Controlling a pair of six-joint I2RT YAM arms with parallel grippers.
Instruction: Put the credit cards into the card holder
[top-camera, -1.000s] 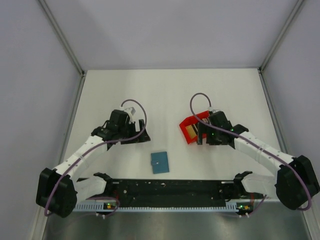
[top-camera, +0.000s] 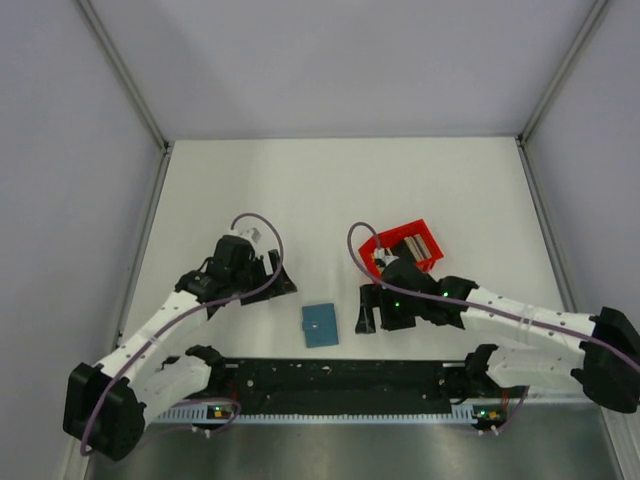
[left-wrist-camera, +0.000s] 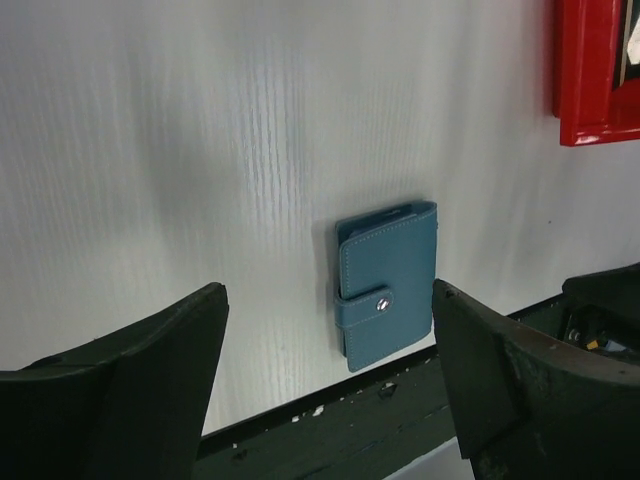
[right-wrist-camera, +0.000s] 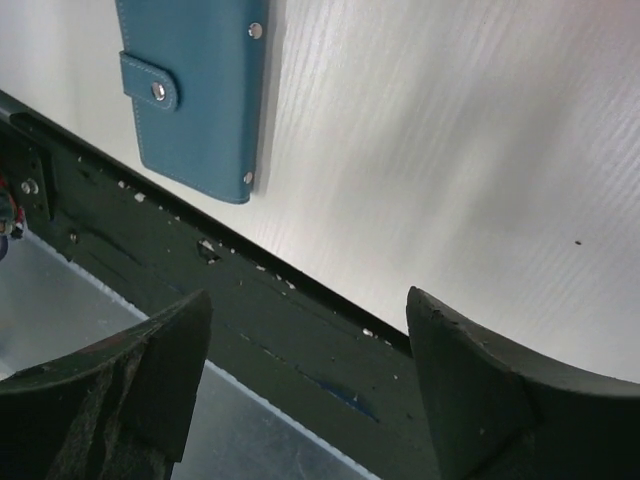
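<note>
The card holder (top-camera: 320, 325) is a teal wallet with its snap strap fastened, flat on the white table near the front edge. It shows whole in the left wrist view (left-wrist-camera: 385, 285) and partly in the right wrist view (right-wrist-camera: 200, 90). My left gripper (top-camera: 268, 285) hangs open up and left of it, nothing between its fingers. Just right of the holder, my right gripper (top-camera: 368, 325) is open and empty, apart from it. A red tray (top-camera: 432, 243) behind the right arm holds several upright cards (top-camera: 412, 249), part of them hidden by the arm.
A dark rail (top-camera: 340, 385) runs along the table's front edge, close to the card holder. The back of the white table (top-camera: 320, 190) is clear. Side walls bound the table left and right.
My right gripper has moved from over the red tray forward and left to beside the card holder. The left gripper has shifted slightly left and forward. Holder and tray have stayed put.
</note>
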